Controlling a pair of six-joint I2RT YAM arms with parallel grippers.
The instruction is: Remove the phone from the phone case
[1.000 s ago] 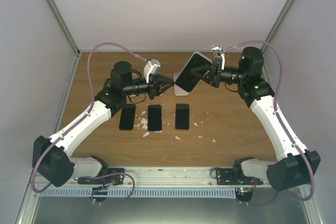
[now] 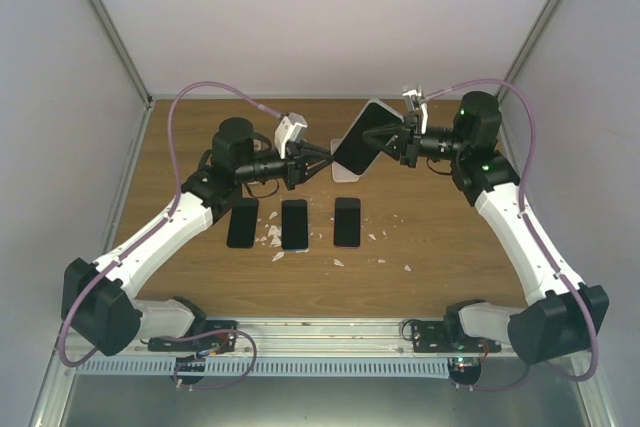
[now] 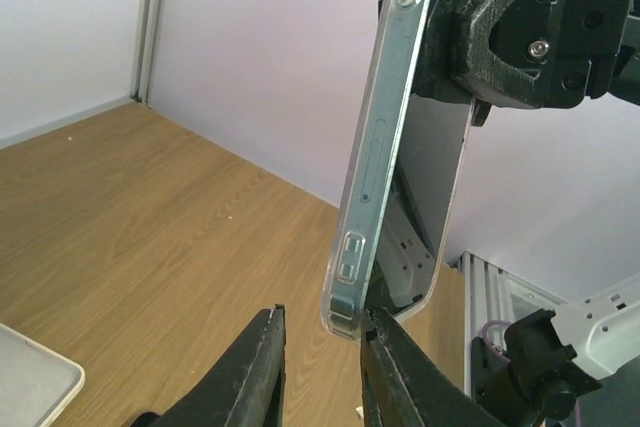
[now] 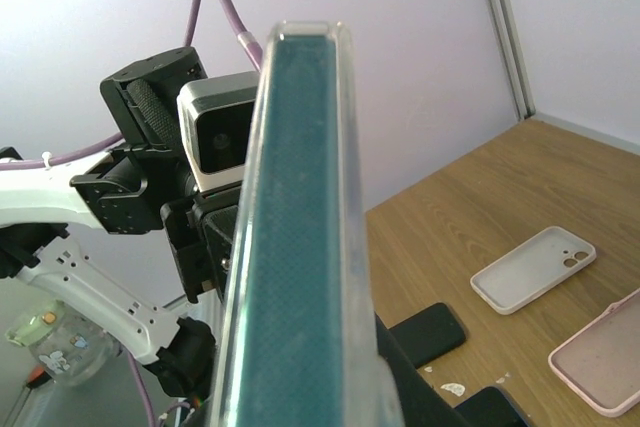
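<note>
A phone in a clear case [image 2: 357, 147] hangs tilted above the table, with my right gripper [image 2: 380, 137] shut on it. In the right wrist view its blue-green side edge [image 4: 295, 237] fills the middle and hides that gripper's fingers. The left wrist view shows the cased phone [image 3: 385, 147] from its edge, lower corner pointing down. My left gripper is part open just at this corner, one finger [image 3: 268, 347] apart to its left, the other close below the corner. Whether that finger touches the case I cannot tell. The phone still sits inside the case.
On the table lie an empty whitish case [image 4: 534, 269] and a pink case [image 4: 605, 352]. Three dark phones lie in a row nearer the front, the middle one [image 2: 294, 225] among scattered white scraps [image 2: 273, 235]. The table's right side is clear.
Both arms and the cased phone have stayed practically in place. The left fingers look slightly different in spacing, though the difference is small from above.
</note>
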